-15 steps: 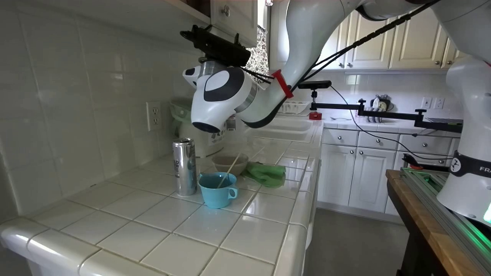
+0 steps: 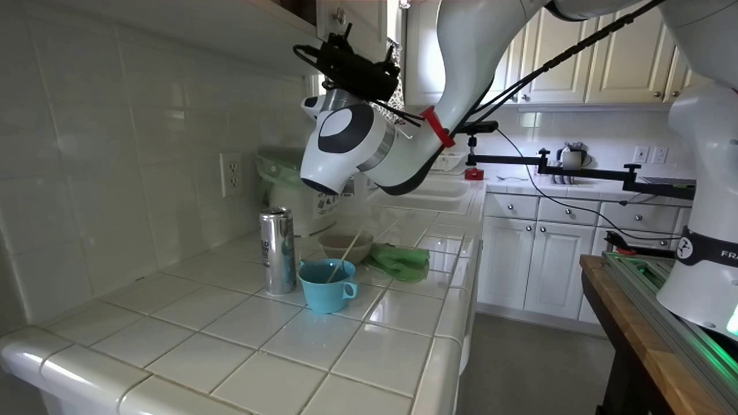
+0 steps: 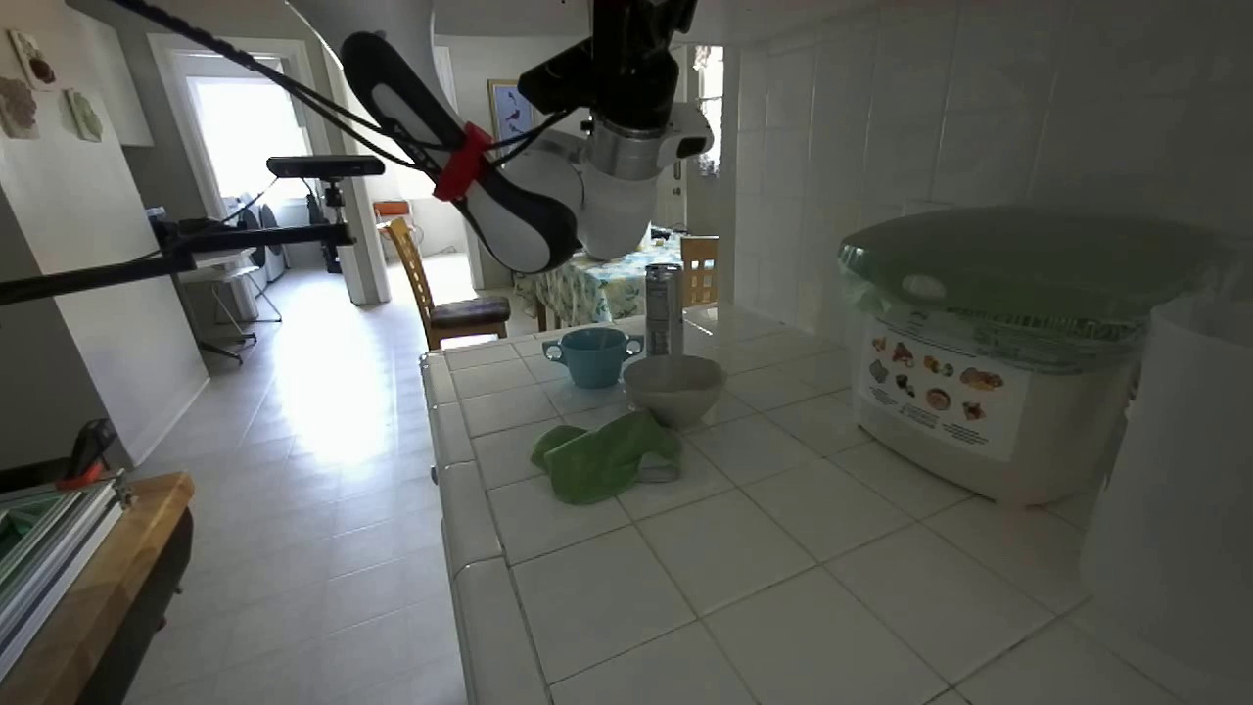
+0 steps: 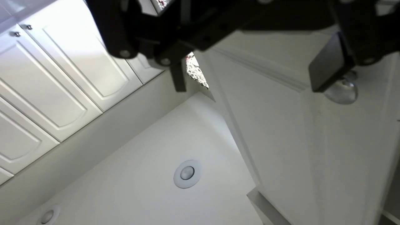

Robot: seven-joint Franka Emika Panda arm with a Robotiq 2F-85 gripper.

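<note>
An upper cabinet's white door [image 2: 360, 31] stands ajar, with a dark gap left of it in exterior view 1. Its round knob [image 4: 343, 91] shows in the wrist view, partly behind the right finger [image 4: 327, 64]. My gripper is open and points upward, its fingers wide apart with nothing held between them. In exterior view 1 the gripper [image 2: 370, 40] overlaps the lower part of the door. Whether a finger touches the door cannot be told.
Below the arm, a silver can [image 2: 278, 252], a blue cup [image 2: 325, 294] with a stick, a bowl [image 3: 675, 390] and a green cloth [image 3: 605, 458] occupy the tiled counter [image 2: 277, 366]. A lidded bin [image 3: 998, 364] stands by the wall. The counter's near end is clear.
In exterior view 1 my gripper and wrist have shifted right and slightly upward, now overlapping the cabinet door's lower part. The counter objects have stayed put.
</note>
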